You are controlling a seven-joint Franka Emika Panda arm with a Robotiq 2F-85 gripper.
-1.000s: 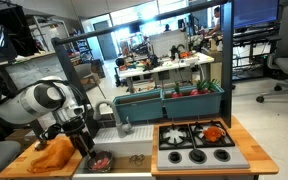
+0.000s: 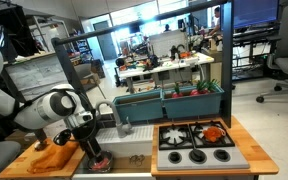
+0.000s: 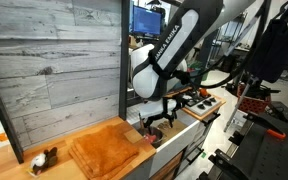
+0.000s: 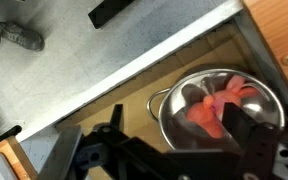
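Observation:
A round metal pot [image 4: 173,126] with a ring handle on its side sits on a wooden surface in the wrist view. Inside it lies a pink-red object [image 4: 206,116], partly hidden by a finger. My gripper is open above the pot, one finger outside its rim and the other over its inside. Nothing shows between the fingers. In exterior view 1 the gripper [image 2: 91,150] is close over the pot [image 2: 103,164], left of the stove. Exterior view 2 shows the gripper [image 3: 149,126] low at the counter; contact with the pot cannot be made out.
An orange cloth [image 2: 52,157] lies left of the pot. To the right stands a stove [image 2: 196,157] with an orange-red item [image 2: 214,133] on it. A faucet [image 2: 117,115] and a blue rack [image 2: 139,110] are behind. Some wooden surface between pot and stove is bare.
My gripper has come down and slightly right toward the pot, covering a bit more of it in exterior view 1. The pot and the cloth appear unmoved.

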